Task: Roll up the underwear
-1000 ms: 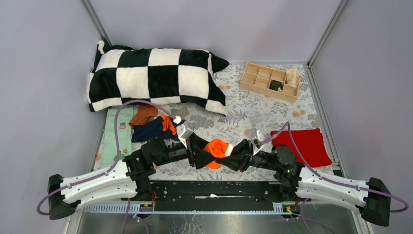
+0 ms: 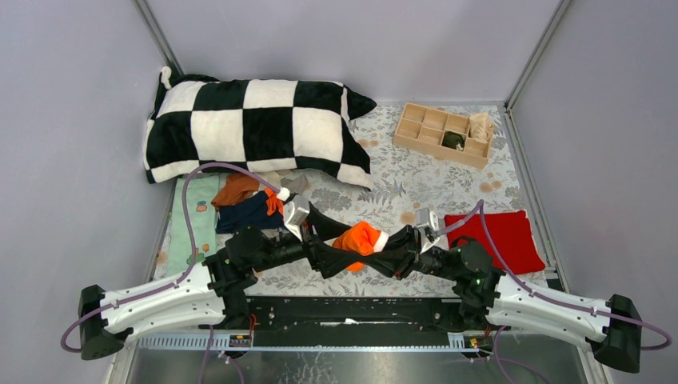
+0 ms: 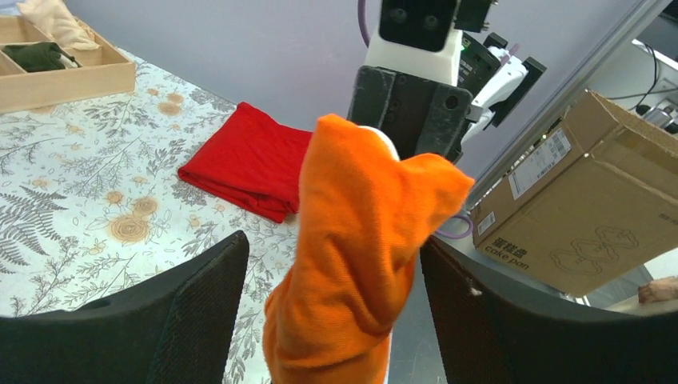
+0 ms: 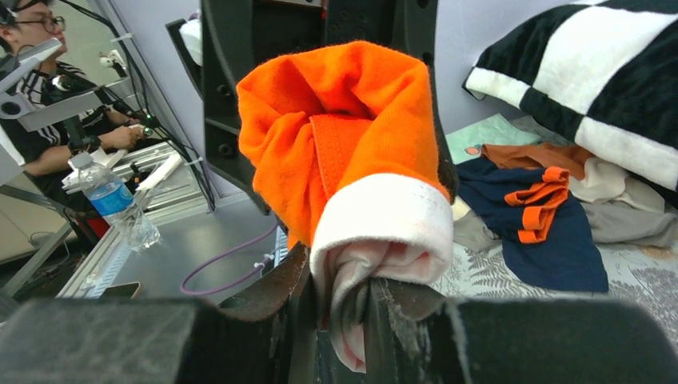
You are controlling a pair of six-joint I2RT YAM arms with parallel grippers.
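Note:
The orange underwear with a white band (image 2: 358, 238) is a bunched bundle held in the air between both arms at the front centre. My right gripper is shut on its white band end, with the orange part standing up above the fingers in the right wrist view. My left gripper is part open around the orange end; its fingers sit either side of the cloth in the left wrist view, with gaps visible beside it.
A checkered pillow (image 2: 266, 132) and piled clothes (image 2: 238, 210) lie left, a wooden compartment box (image 2: 424, 128) back right, a red cloth (image 2: 500, 240) right. The middle of the patterned surface is clear.
The left gripper has shifted slightly up and left, and the right wrist has turned slightly. The orange bundle stays between them, showing a little more at the top.

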